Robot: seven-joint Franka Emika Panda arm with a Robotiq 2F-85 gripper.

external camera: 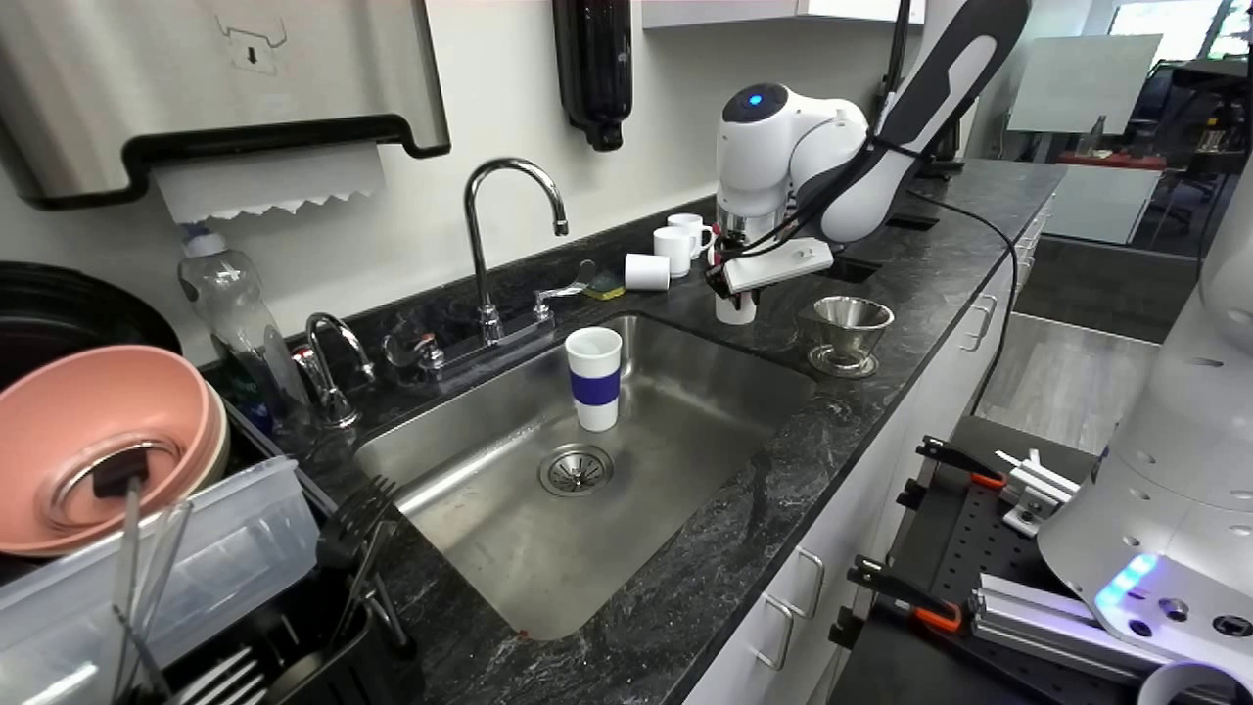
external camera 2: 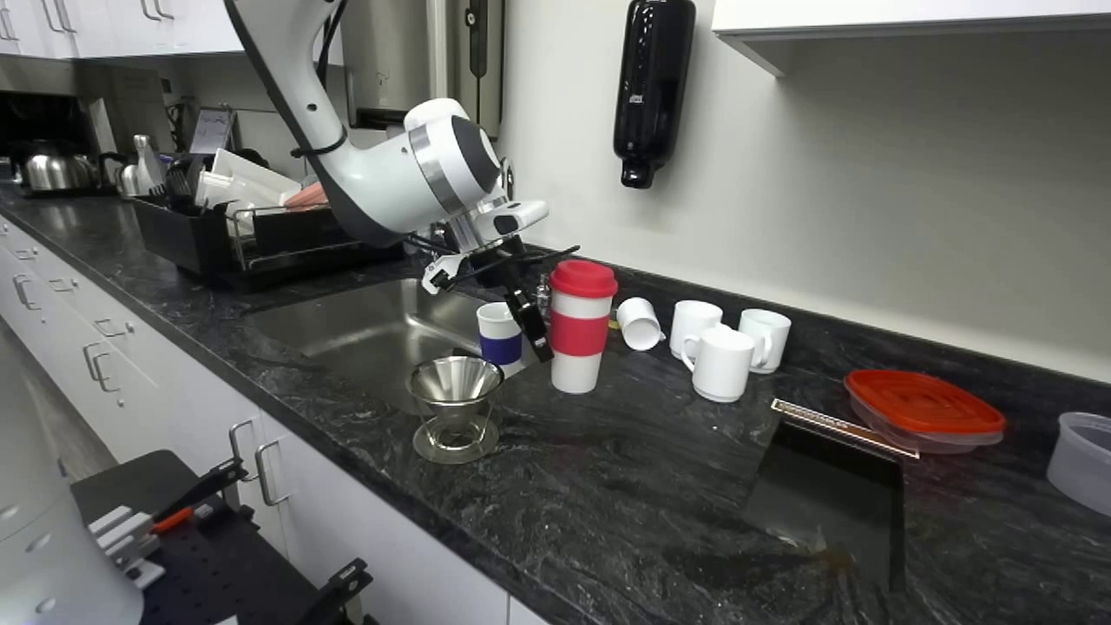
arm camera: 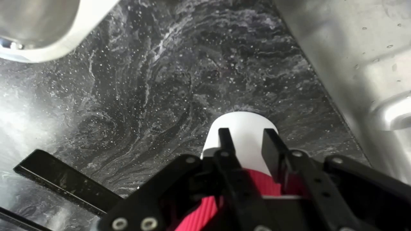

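Observation:
In exterior view 2 a tall white tumbler with a red lid and red band [external camera 2: 579, 334] stands upright on the dark counter. My gripper [external camera 2: 543, 352] is beside it, on the sink side. The wrist view shows the open fingers [arm camera: 274, 154] over the tumbler's white base [arm camera: 246, 134], with a clear gap between the tips; whether they touch it I cannot tell. From exterior view 1, most of the tumbler is hidden behind the gripper. A white cup with a blue band [external camera: 595, 388] stands in the steel sink [external camera: 693, 470].
A metal dripper [external camera 2: 456, 406] stands near the counter's front edge. Behind the tumbler are white mugs [external camera 2: 721, 363], one on its side. A dark tray [external camera 2: 828, 490] and a red-lidded container [external camera 2: 923, 404] lie farther along. The faucet [external camera: 479, 235] rises behind the sink.

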